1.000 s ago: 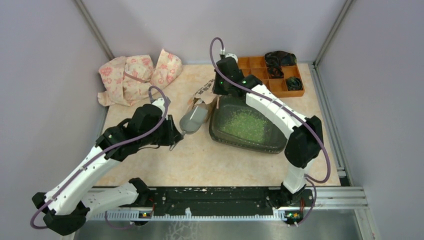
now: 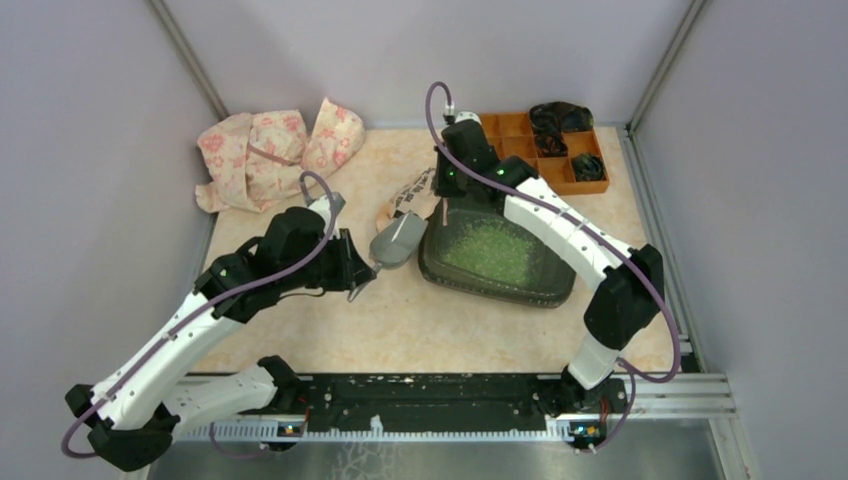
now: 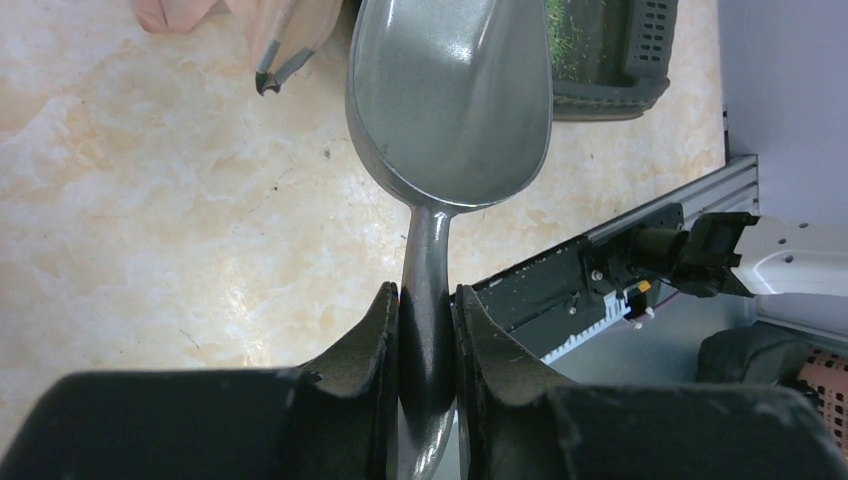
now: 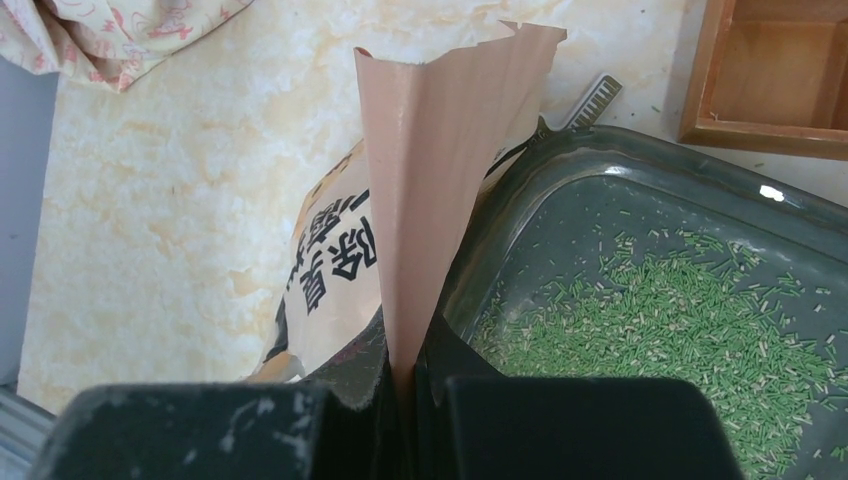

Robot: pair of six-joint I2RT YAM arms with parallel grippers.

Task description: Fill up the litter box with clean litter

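A grey scoop hangs between the litter bag and the left arm. My left gripper is shut on the scoop's handle; the part of its bowl in the left wrist view looks empty. The paper litter bag, with dark lettering, leans along the litter box's left side. Its upper edge is pinched by my right gripper, which is shut on it. In the dark green litter box, green pellets cover part of the floor. The bag's opening is mostly hidden in the top view.
Behind the box stands a wooden divided tray with dark items in it. A pink floral cloth lies at the back left. A slotted tool shows behind the bag. The front of the table is clear.
The scoop and left gripper have shifted slightly right, the scoop now nearer the box's left rim. The right gripper has edged right with the bag's top.
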